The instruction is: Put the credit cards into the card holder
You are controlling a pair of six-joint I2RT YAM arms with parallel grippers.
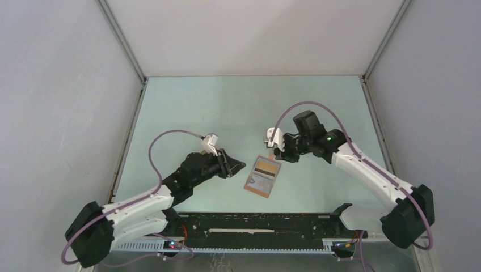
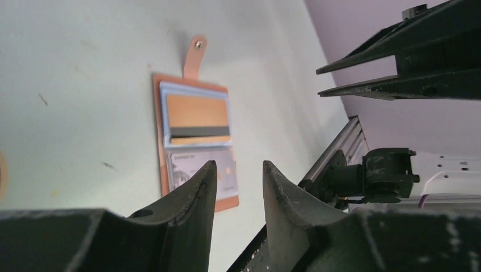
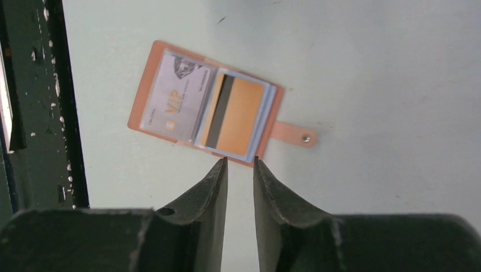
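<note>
An orange-brown card holder (image 1: 257, 191) lies spread flat on the table, its snap strap (image 3: 292, 134) sticking out at one end. Behind its clear sleeves are two cards: a gold card (image 3: 239, 115) with a dark stripe and a pale VIP card (image 3: 177, 97). In the top view my left gripper (image 1: 239, 170) is left of the holder, raised above the table. My right gripper (image 1: 287, 157) hangs beyond the holder's upper right. In the left wrist view the left fingers (image 2: 207, 187) stand apart, empty. The right fingers (image 3: 217, 184) also leave a gap with nothing in it.
A tan object (image 1: 205, 152) shows partly behind the left arm. A dark rail (image 1: 249, 229) runs along the table's front edge. The far part of the table (image 1: 227, 102) is clear. In the left wrist view the right gripper's dark fingers (image 2: 363, 88) show at upper right.
</note>
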